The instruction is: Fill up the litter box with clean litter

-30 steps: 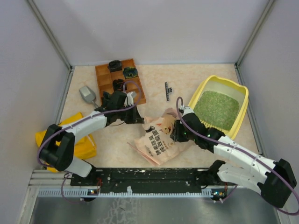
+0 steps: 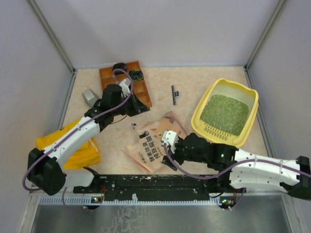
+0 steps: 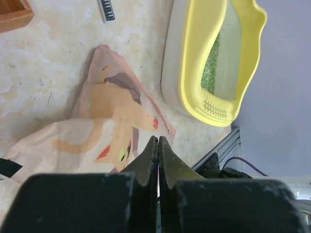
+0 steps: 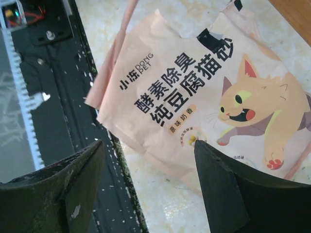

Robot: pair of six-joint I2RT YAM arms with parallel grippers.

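Note:
The pink litter bag (image 2: 151,146), printed with a cat and black writing, lies flat and crumpled on the table between my arms. At the right stands the yellow-rimmed litter box (image 2: 197,116), with green litter (image 2: 225,114) spread over its floor. My left gripper is shut above the bag, nothing showing between its fingers. Over the bag's front part, my right gripper stands open, its fingers (image 4: 82,179) wide apart and empty. The bag's print (image 4: 177,87) faces up in the right wrist view. The right arm hides part of the bag from the top.
A brown compartment tray (image 2: 142,92) with dark items sits at the back left. A grey scoop (image 2: 90,97) and a yellow cloth (image 2: 82,154) lie at the left. A small black-and-grey tool (image 2: 174,95) lies at the back middle, with bare table around it.
The right arm has moved left and toward the front edge. The bag has shifted left and lies flatter. My left gripper has drawn back a little from the bag.

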